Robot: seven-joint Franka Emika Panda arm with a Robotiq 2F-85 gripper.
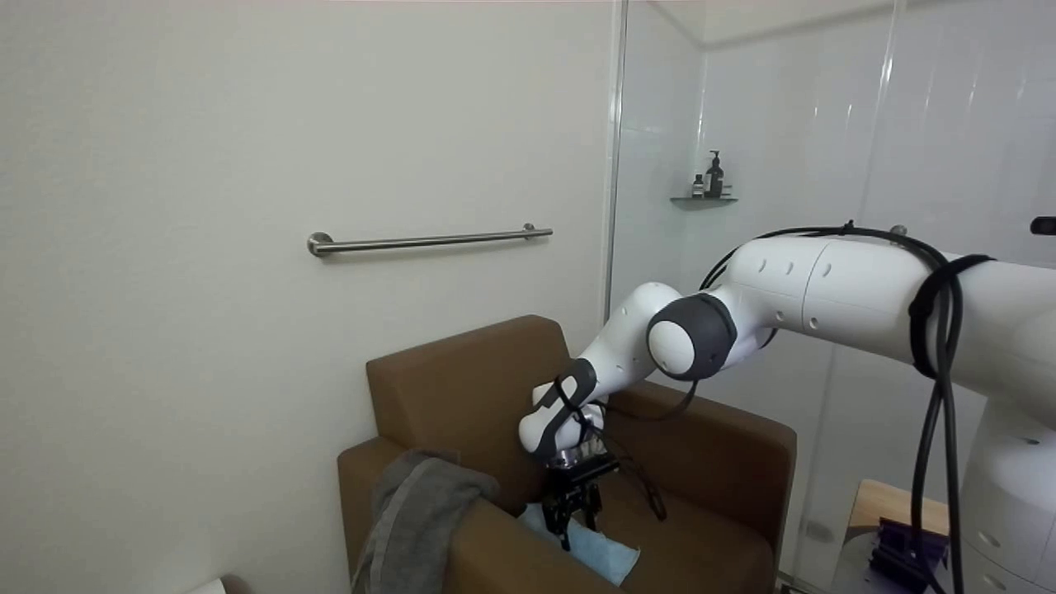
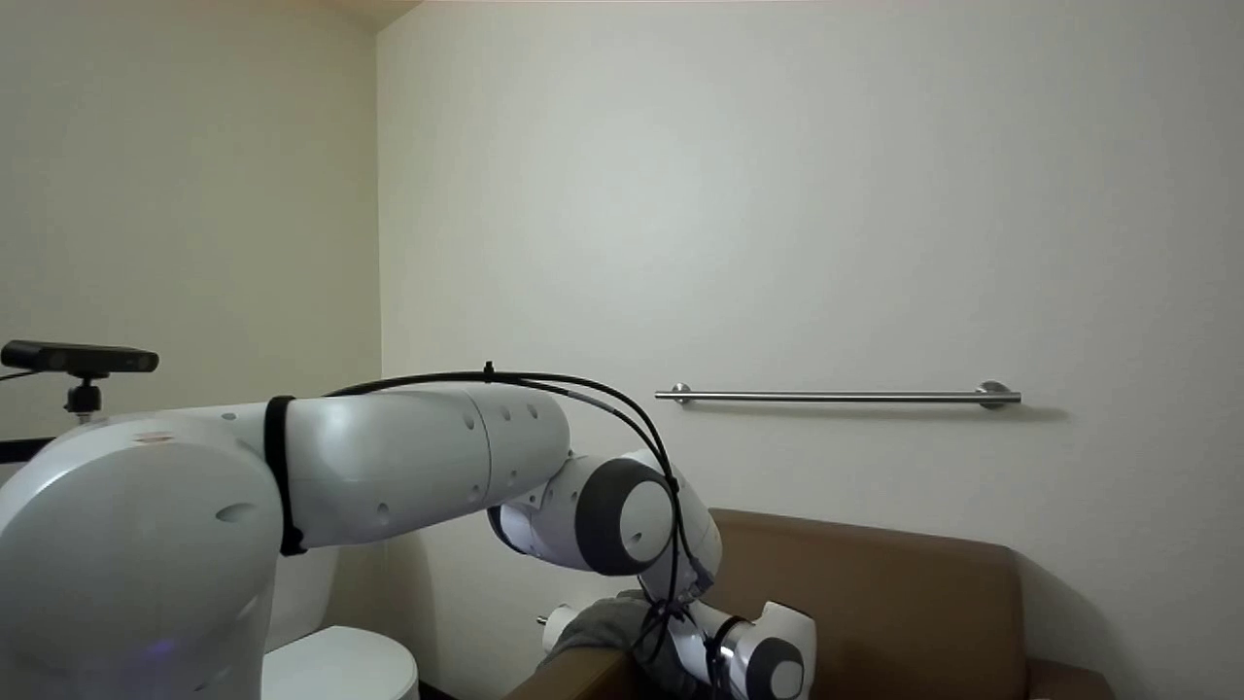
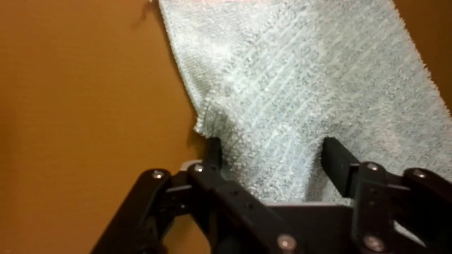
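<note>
A light blue cloth (image 1: 605,556) lies on the brown armchair's seat, along the inside of the armrest. My gripper (image 1: 576,525) points down at it in exterior view 1. Seen from the wrist, the cloth (image 3: 288,97) looks pale and ribbed, and its left edge is slightly folded near one of the fingers (image 3: 213,154). The gripper is open, its fingers apart on either side of a stretch of cloth that rises a little between them. Whether both fingertips touch the cloth is hard to tell. In exterior view 2 the gripper is hidden.
A grey towel (image 1: 426,515) hangs over the near armrest (image 1: 515,554). The chair's backrest (image 1: 465,396) rises close behind the arm. A metal rail (image 1: 426,242) is fixed to the wall. Open seat (image 1: 683,539) lies right of the cloth.
</note>
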